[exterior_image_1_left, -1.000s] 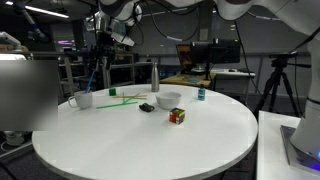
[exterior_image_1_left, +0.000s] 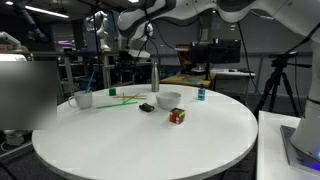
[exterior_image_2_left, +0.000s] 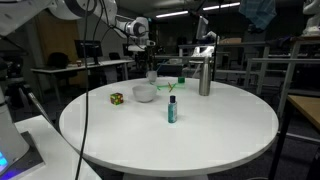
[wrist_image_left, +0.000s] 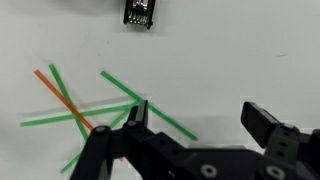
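Observation:
My gripper stands open above the white table, with no object visible between its fingers. Several thin green sticks (wrist_image_left: 167, 119) and an orange stick (wrist_image_left: 60, 89) lie loosely crossed beneath it, mostly to the left in the wrist view. The left finger covers part of the pile. In exterior view 1, the sticks (exterior_image_1_left: 127, 102) are on the far side of the table. A white mug (exterior_image_1_left: 80, 100) stands at the table's left, with a blue stick (exterior_image_1_left: 91, 81) rising from it.
A small black object (wrist_image_left: 139, 13) lies near the sticks. Beyond these are a white bowl (exterior_image_1_left: 168, 100), a colored cube (exterior_image_1_left: 177, 116), a blue bottle (exterior_image_2_left: 172, 110), a tall metal bottle (exterior_image_2_left: 205, 78) and a green block (exterior_image_1_left: 112, 92). The table's near half is clear.
In exterior view 1, my gripper has moved right, away from above the mug and toward the sticks. The blue stick remains in the mug. The objects on the table look unmoved.

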